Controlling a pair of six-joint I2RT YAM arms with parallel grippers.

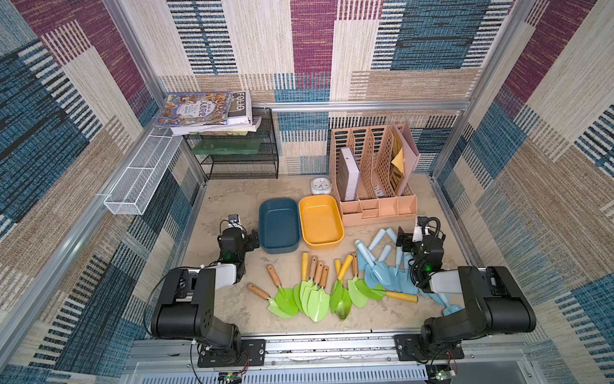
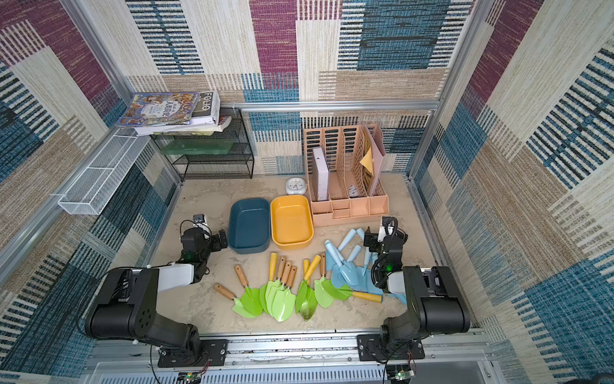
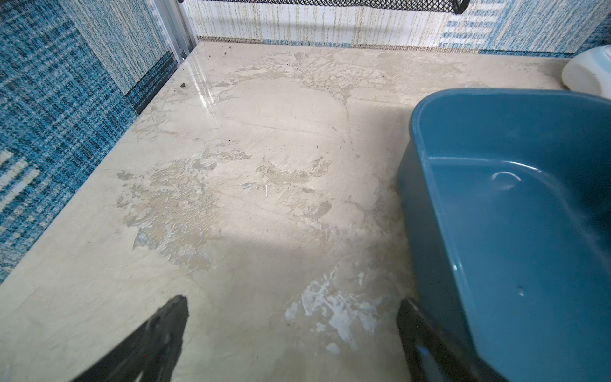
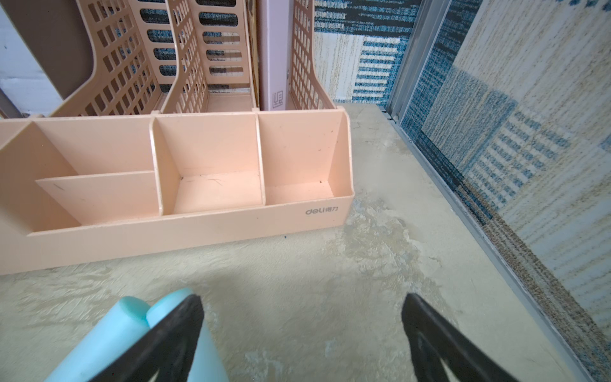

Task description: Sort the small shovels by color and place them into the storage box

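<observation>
Green shovels [image 1: 318, 304] with wooden or yellow handles lie in a spread row along the table's front middle. To their right is an overlapping pile of blue shovels [image 1: 381, 274], partly hidden under my right arm. An empty dark blue box [image 1: 279, 248] and an empty yellow box [image 1: 321, 243] stand side by side behind the green ones. My left gripper is open just left of the blue box, nothing between its fingers. Open as well, my right gripper hangs over the back of the blue pile; two blue handles [image 4: 121, 324] show by its left finger.
A pink file organizer [image 1: 377, 211] stands at the back right, with a small white clock [image 1: 321, 185] beside it. A black mesh rack [image 1: 243, 167] with magazines is at the back left. Bare table lies left of the blue box.
</observation>
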